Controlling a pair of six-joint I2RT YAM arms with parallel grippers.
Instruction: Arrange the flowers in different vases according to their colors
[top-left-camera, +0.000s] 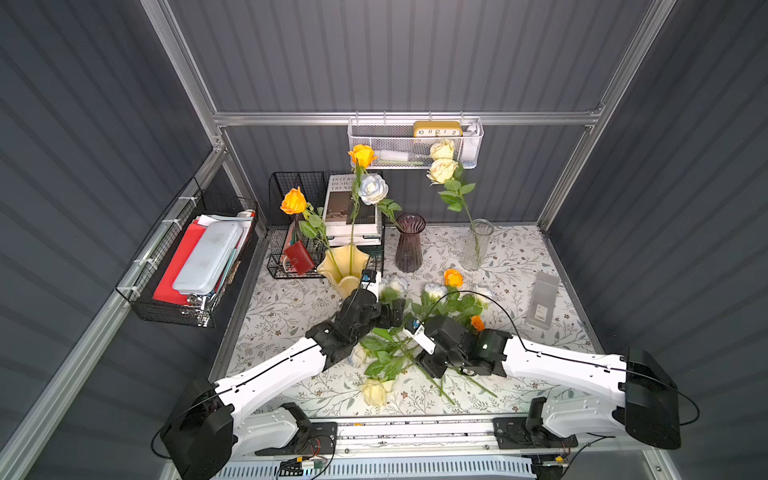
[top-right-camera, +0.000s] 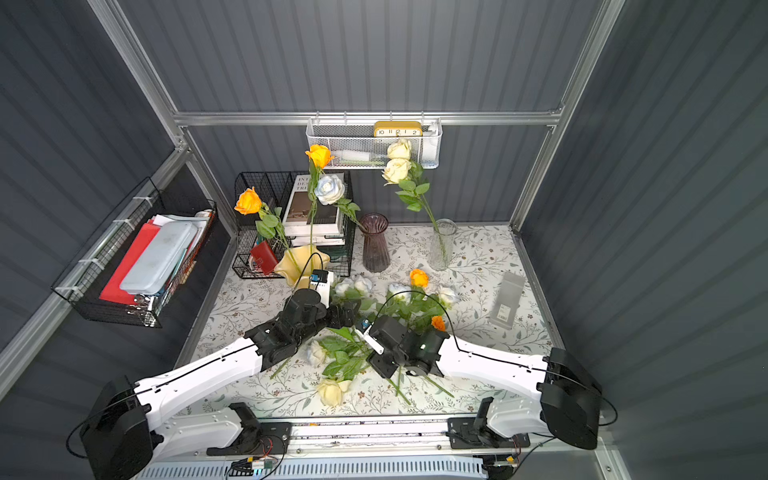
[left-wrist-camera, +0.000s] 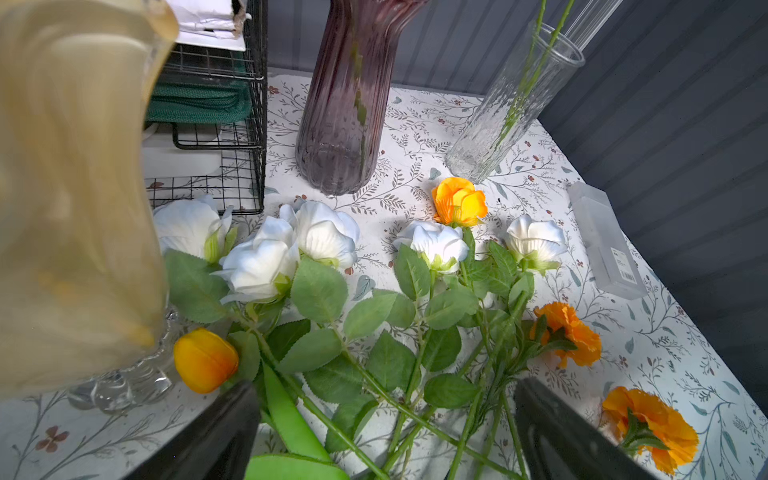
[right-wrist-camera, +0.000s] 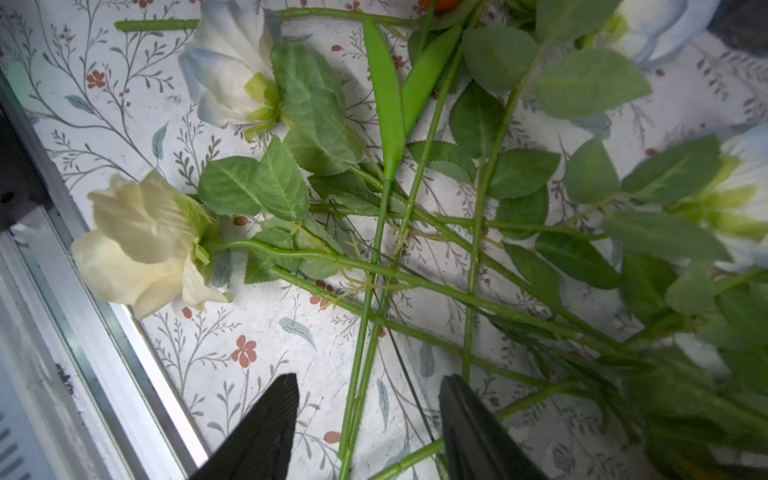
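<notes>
Several white, orange and cream flowers lie with crossed stems (right-wrist-camera: 364, 344) in the middle of the table. A cream rose (right-wrist-camera: 148, 244) is nearest the front edge. White roses (left-wrist-camera: 320, 232), an orange rose (left-wrist-camera: 457, 201) and a yellow tulip (left-wrist-camera: 205, 360) lie further back. My right gripper is above the stems, fingers apart, no stem visibly gripped. Over the leaves, my left gripper is open and empty. The yellow vase (top-left-camera: 346, 260) holds two orange roses (top-left-camera: 361, 155). A white-blue rose (top-left-camera: 373, 189) leans from the purple vase (top-left-camera: 409, 244). Cream roses (top-left-camera: 441, 170) stand in the clear vase (top-left-camera: 477, 244).
Behind the yellow vase is a black wire rack (top-left-camera: 280, 240) with books (top-left-camera: 352, 212). A clear plastic box (top-left-camera: 543, 300) lies at the right. The table's left front is mostly free.
</notes>
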